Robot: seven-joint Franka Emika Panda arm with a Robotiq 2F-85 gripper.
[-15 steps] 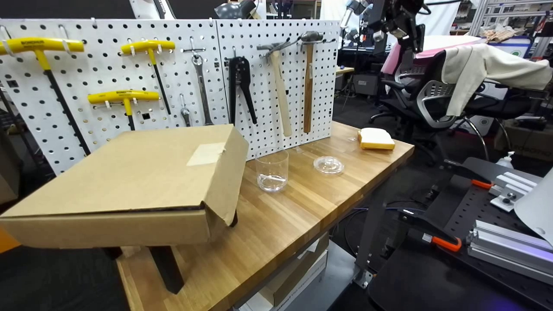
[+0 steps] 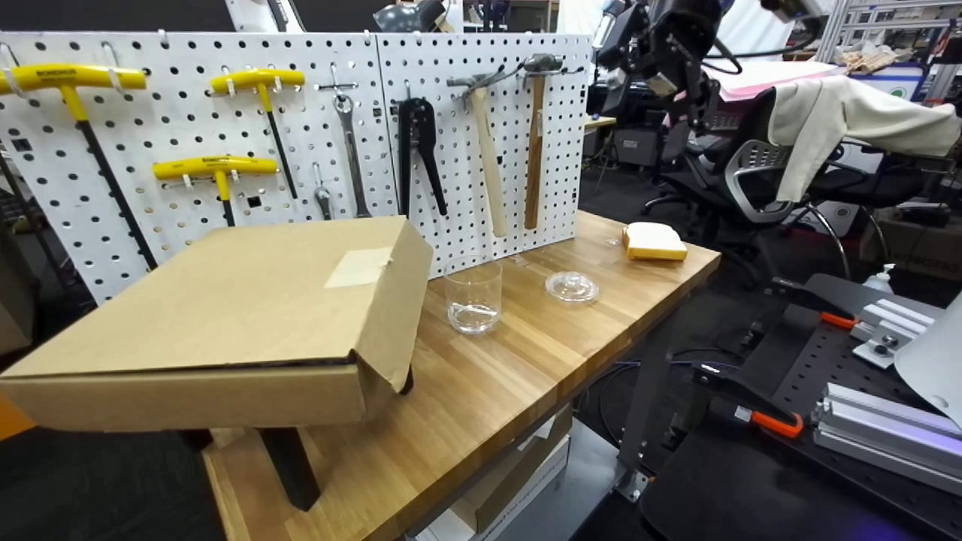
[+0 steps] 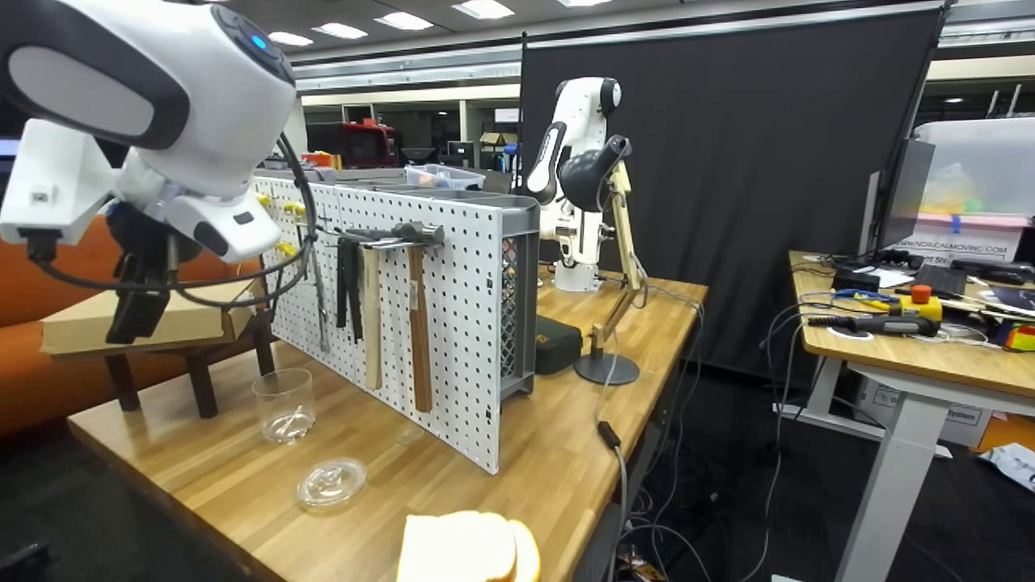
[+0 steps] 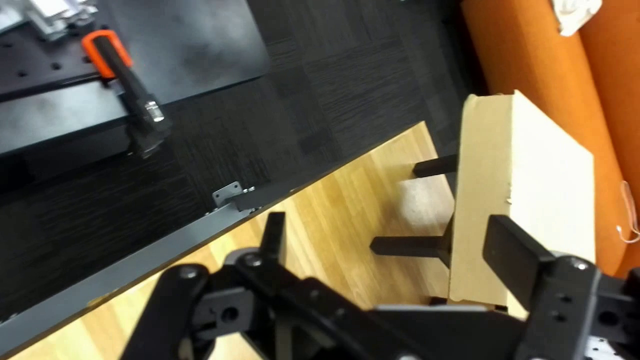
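Observation:
My gripper is open in the wrist view, its two black fingers wide apart with nothing held between them. In exterior view 1 it hangs high at the upper right, above the level of the wooden table point(image 2: 541, 352). A clear glass cup point(image 2: 473, 297) stands upright on the table, with a small clear piece at its bottom. To its right lies a round clear lid point(image 2: 572, 287), apart from the cup. A bread slice shape point(image 2: 654, 242) with a yellow crust rests near the table's far end.
A cardboard box point(image 2: 207, 306) sits raised on black legs at the table's near end. Behind the cup rises a white pegboard point(image 3: 456, 320) hung with hammers and other tools. Bare wood shows along the table's front edge. A black side bench point(image 2: 721, 451) stands apart across a gap.
In exterior view 1 my gripper has come lower and somewhat to the left. The cup, lid, bread and box have stayed in place.

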